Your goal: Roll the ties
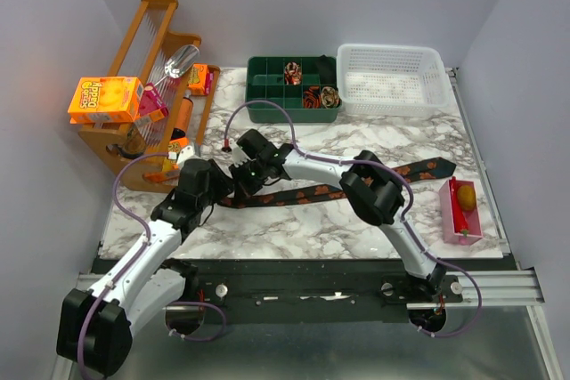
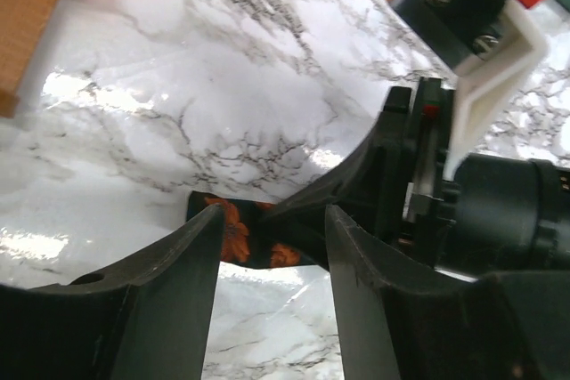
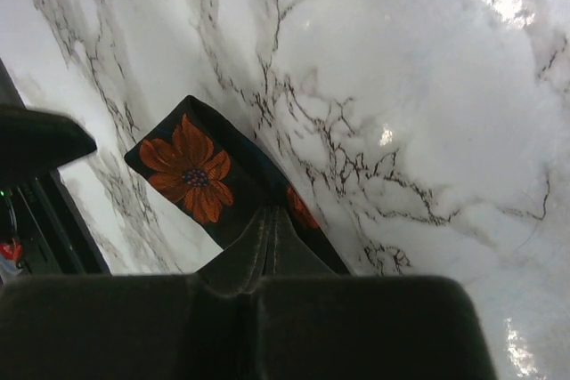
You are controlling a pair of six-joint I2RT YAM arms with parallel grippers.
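Observation:
A dark tie with orange flowers (image 1: 294,196) lies flat across the table toward the right. Its left end (image 3: 191,175) rests on the marble beneath the grippers. My right gripper (image 1: 240,186) is shut, its fingertips on the tie near that end; whether cloth is between them I cannot tell. My left gripper (image 1: 217,188) is part open just left of the right one, above the tie end, with nothing visible gripped between its fingers.
A wooden rack (image 1: 121,152) with orange boxes stands at the left. A green divided tray (image 1: 267,109) holding rolled ties and a white basket (image 1: 392,86) are at the back. A pink bin (image 1: 472,229) sits at the right. The front centre is clear.

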